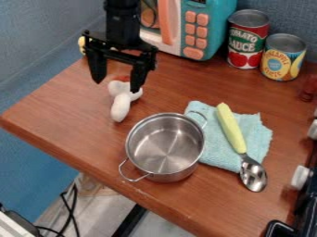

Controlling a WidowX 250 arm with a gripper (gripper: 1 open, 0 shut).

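Note:
My black gripper [118, 69] hangs at the upper left of the wooden table, fingers apart with no object seen between them. Just below it a white object [120, 104], rounded like a small toy, lies on the table. A steel pot [165, 139] with two handles stands in the middle front. To its right a metal spoon with a yellow handle lies across a light blue cloth [210, 153], its bowl on the table. Something yellow is mostly hidden behind the arm.
A teal toy microwave [198, 28], a sauce can [247, 42] and a second can [284, 57] stand at the back. A black appliance [279, 229] is at the right edge. The table's left part is otherwise clear.

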